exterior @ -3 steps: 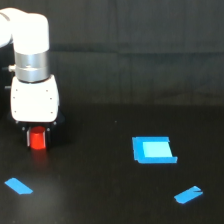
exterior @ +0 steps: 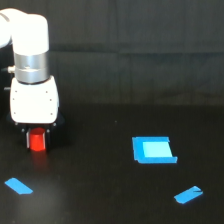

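On the left of the camera view, a small red object (exterior: 37,140) sits low between the fingers of my white gripper (exterior: 37,134). The gripper points straight down, and the dark fingers flank the red object's upper part. Against the black background I cannot tell whether they press on it or stand a little apart. To the right, a light blue-white square (exterior: 156,149) framed in blue tape (exterior: 151,138) lies flat on the black table, well away from the gripper.
One short strip of blue tape (exterior: 18,186) lies on the table at front left, and another strip (exterior: 188,195) at front right. Between the gripper and the taped square the black tabletop (exterior: 90,155) is clear. A dark curtain (exterior: 130,60) hangs behind.
Very little differs. The gripper and the red object appear a touch lower in the view than a second ago; the square and the tape strips have not moved.
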